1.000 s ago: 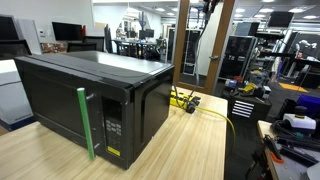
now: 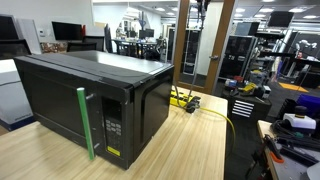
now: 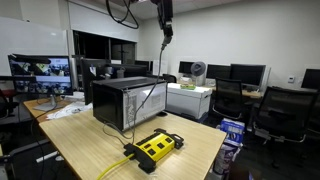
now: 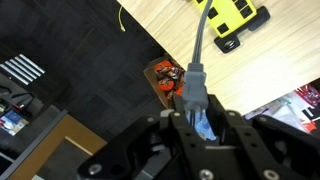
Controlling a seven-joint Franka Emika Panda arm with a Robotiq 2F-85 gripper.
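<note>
My gripper is shut on a grey cable (image 4: 199, 68), whose thick end lies between the fingers in the wrist view. High above the table, in exterior view 2, the gripper (image 3: 166, 32) holds this cable (image 3: 158, 72), which hangs down past the back of the microwave (image 3: 118, 97). In exterior view 1 the black microwave (image 2: 75, 95) stands with its back corner near a yellow power strip (image 2: 183, 99). The power strip (image 3: 155, 147) lies flat on the wooden table in front of the microwave. Where the cable's other end goes is hidden.
A yellow cord (image 2: 232, 130) runs from the strip over the table's edge. The front of the wooden table (image 2: 185, 150) is clear. A small box of red items (image 4: 166, 76) is on the floor side below. Chairs (image 3: 285, 110) stand beyond the table.
At the top edge of exterior view 1 the gripper and cable have shifted slightly up and left. The microwave and power strip have not moved.
</note>
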